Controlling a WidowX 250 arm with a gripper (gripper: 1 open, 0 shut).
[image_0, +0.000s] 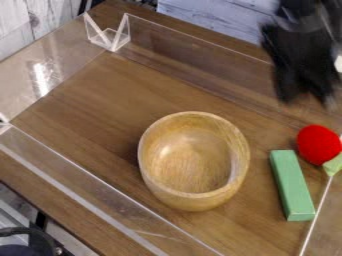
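Observation:
A wooden bowl (194, 160) sits empty on the wooden table at the centre. Right of it lies a green block (291, 184), and above that a red round object (318, 144) with a pale green piece under it. My gripper (301, 85) is a dark motion blur at the upper right, raised above the red object; its fingers are too blurred to make out.
Clear acrylic rails border the wooden table (100, 110), with a clear bracket (110, 32) at the back left. The left and back of the table are bare. Dark cables show at the lower left edge.

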